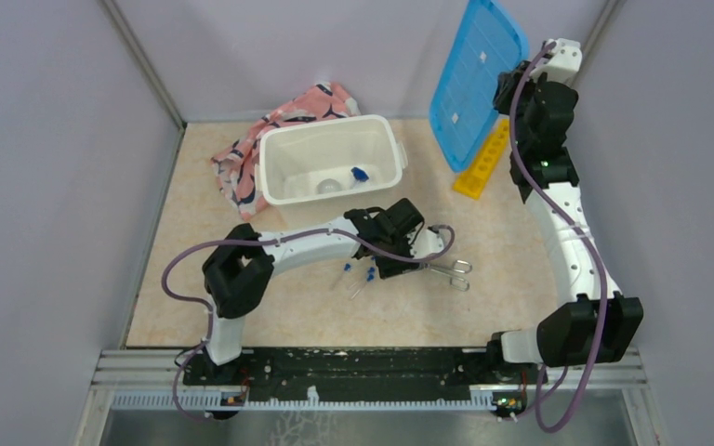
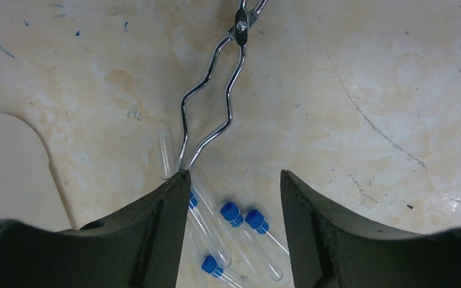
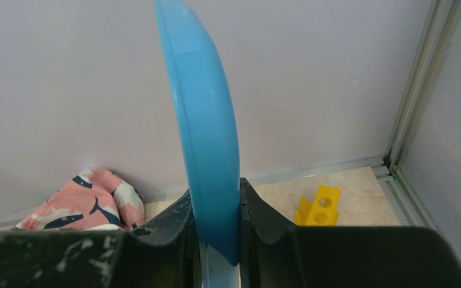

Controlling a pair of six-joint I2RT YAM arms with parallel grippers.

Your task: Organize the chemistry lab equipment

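Note:
My left gripper is open over several test tubes [image 2: 255, 252] with blue caps [image 2: 230, 211] and steel crucible tongs [image 2: 236, 84]; in the top view it covers part of the tongs [image 1: 456, 274]. My right gripper is shut on a blue lid [image 3: 201, 108], held upright and raised at the back right in the top view [image 1: 474, 84]. A white bin [image 1: 288, 190] at the back holds a small blue item [image 1: 359, 174] and a clear round item [image 1: 329, 186].
A yellow rack [image 1: 469, 181] lies below the lid at the back right. A pink patterned cloth [image 1: 237, 167] is bunched beside the bin. Walls border the table; its left front [image 1: 172, 316] is clear.

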